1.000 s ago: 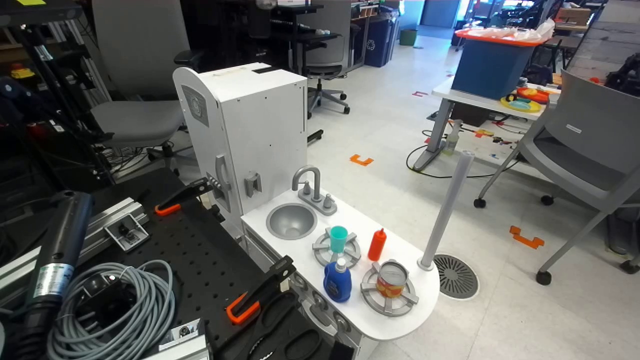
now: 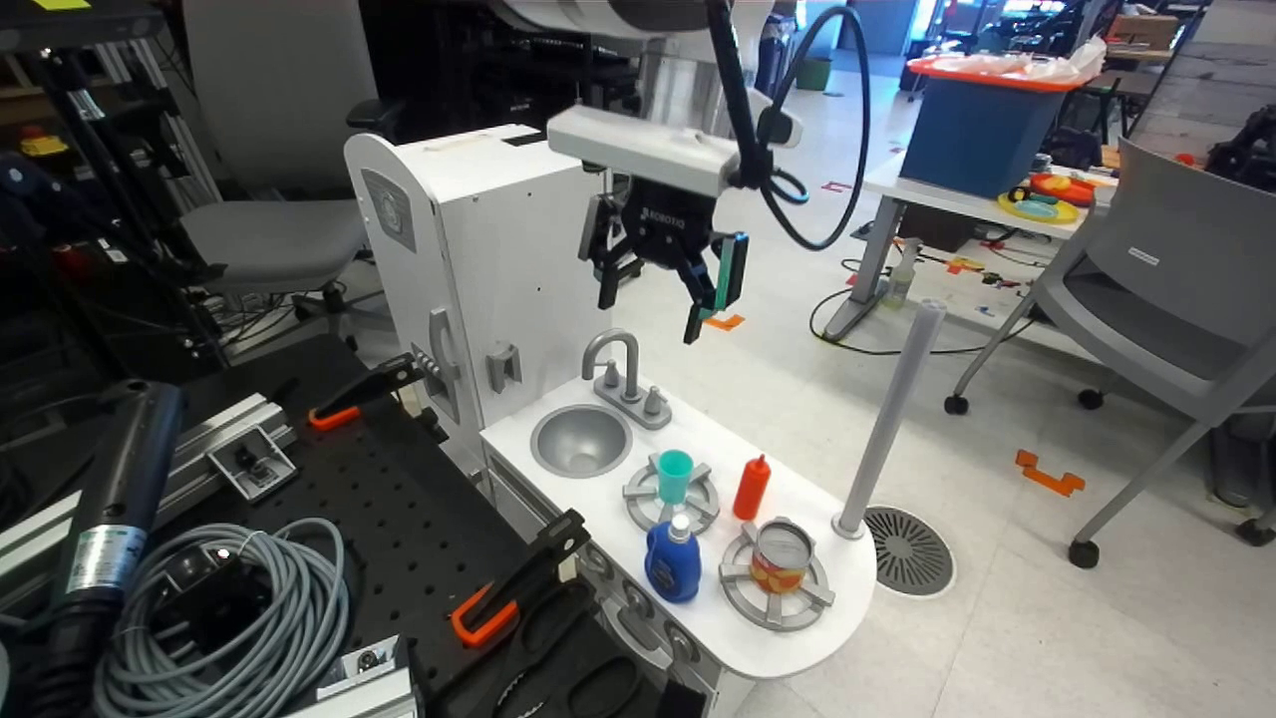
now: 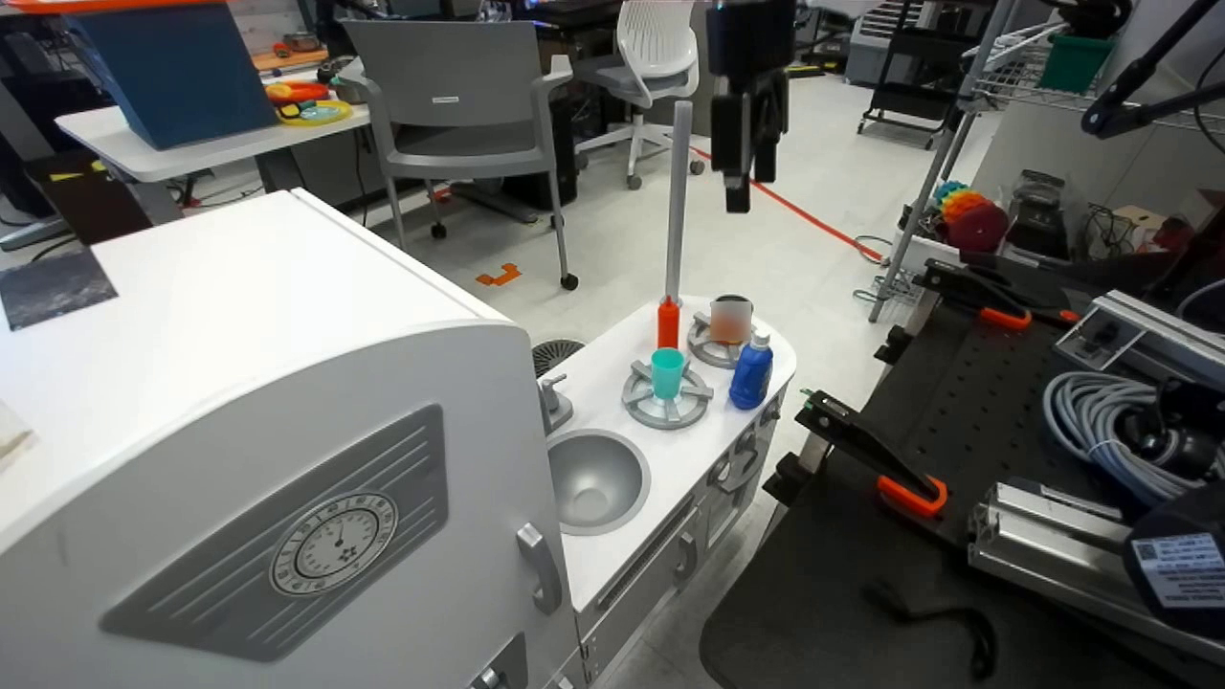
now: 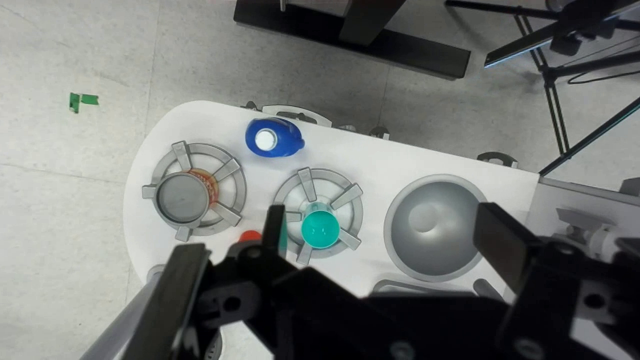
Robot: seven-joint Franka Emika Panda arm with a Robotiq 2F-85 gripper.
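Note:
My gripper (image 2: 652,317) hangs in the air above the white toy kitchen counter, its fingers spread wide and nothing between them. In the wrist view a finger (image 4: 504,246) shows at right, over the sink's edge. A teal cup (image 4: 320,229) stands on the burner nearer the sink. The blue bottle (image 2: 673,560) is upright near the counter's front edge. A red squeeze bottle (image 2: 753,489) stands beside the burners; in the wrist view my gripper partly hides it. On the far burner sits a can (image 2: 780,556) with a red and yellow label.
A round grey sink (image 2: 581,441) with a faucet (image 2: 617,365) lies beside the tall white cabinet (image 3: 287,459). An upright grey post (image 2: 891,413) rises at the counter's other end. Clamps and a coiled cable (image 2: 227,610) lie on the black table.
One second ago the arm and gripper were out of exterior view 1; now they are over the sink side of the counter. The objects on the counter look unmoved.

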